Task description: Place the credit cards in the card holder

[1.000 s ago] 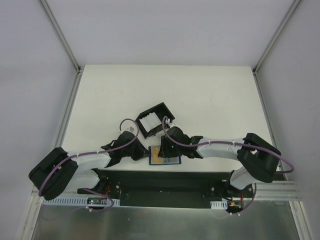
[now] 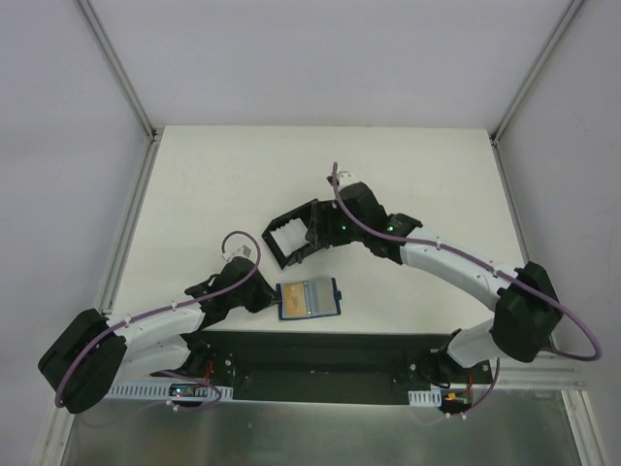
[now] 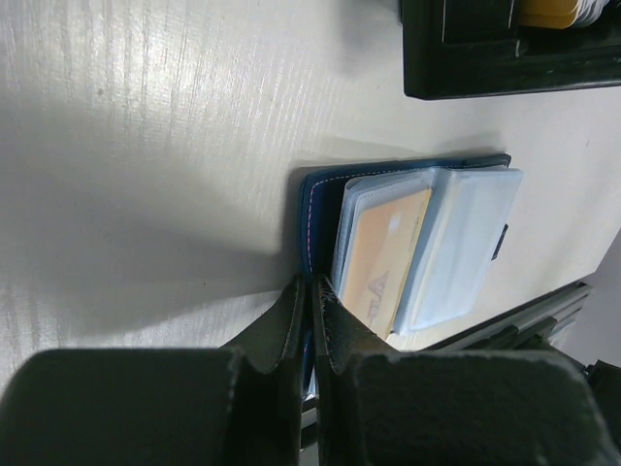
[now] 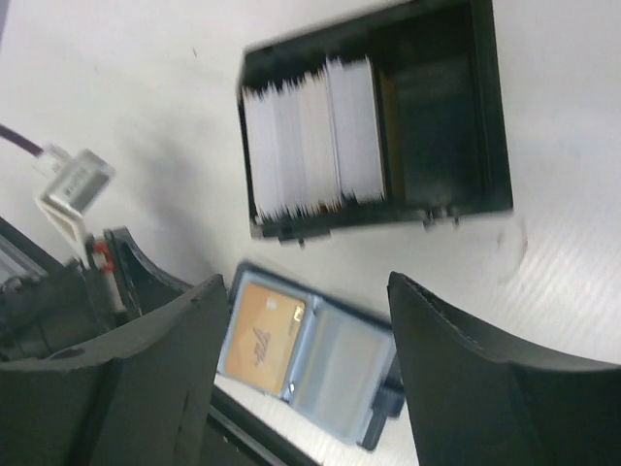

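Observation:
The open blue card holder [image 2: 330, 286] lies flat on the table with clear sleeves. An orange card [image 4: 262, 333] sits in its left sleeve; the right sleeve [image 4: 338, 374] looks pale, with no coloured card in it. My left gripper is shut on the holder's dark blue left edge [image 3: 309, 218]. Farther back stands a black box [image 2: 278, 249] with a row of white cards [image 4: 310, 141] in one half. Above that box, my right gripper is open, nothing between its fingers.
The box's other half [image 4: 441, 116] looks empty. A dark trough [image 2: 320, 374] runs along the table's front edge, close to the holder. The white table [image 2: 408, 160] is clear at the back and right.
My right gripper has risen from over the holder and moved back to the box. The holder has slid slightly left together with my left gripper.

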